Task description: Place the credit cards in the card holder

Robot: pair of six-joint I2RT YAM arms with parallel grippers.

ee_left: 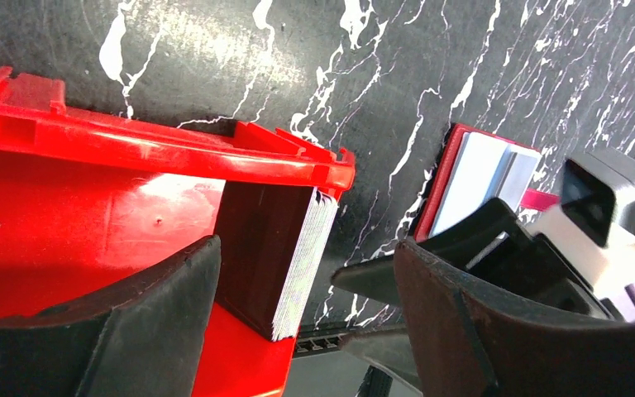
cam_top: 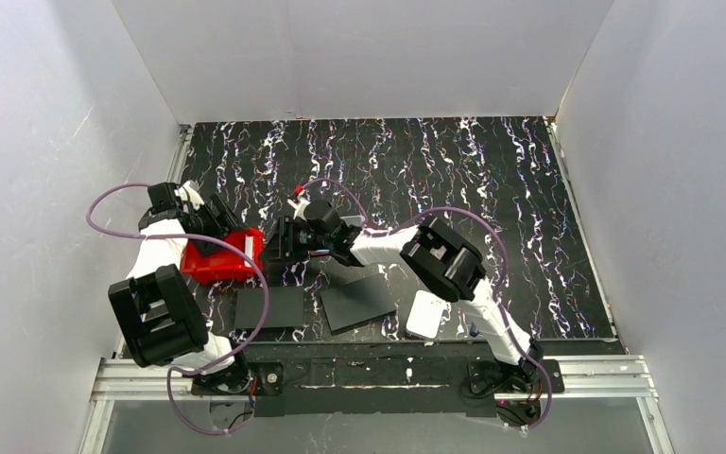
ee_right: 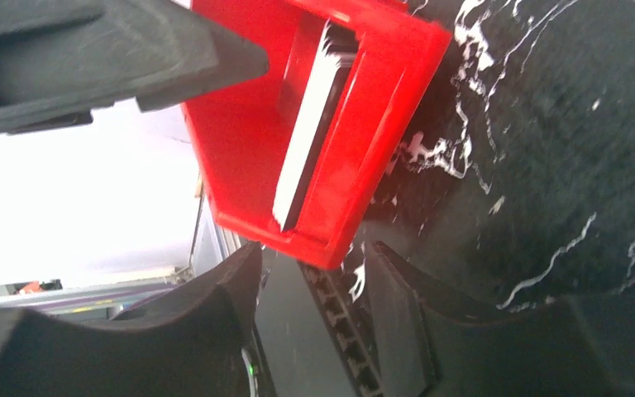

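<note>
A red card holder [cam_top: 210,267] sits at the table's left, with a stack of cards standing along its right inner wall, also seen in the right wrist view [ee_right: 306,132]. My left gripper is above the holder with its fingers apart and nothing held between them; the stack lies beyond the gap. My right gripper is just right of the holder, its fingers apart, with nothing seen between them. Farther right, a second red item with pale contents [ee_left: 479,182] is partly hidden by the right arm.
Dark flat slabs [cam_top: 269,307] lie at the front, with a white square object [cam_top: 424,314] to their right. The back and right of the marble-patterned table [cam_top: 473,170] are clear. The two grippers are close together.
</note>
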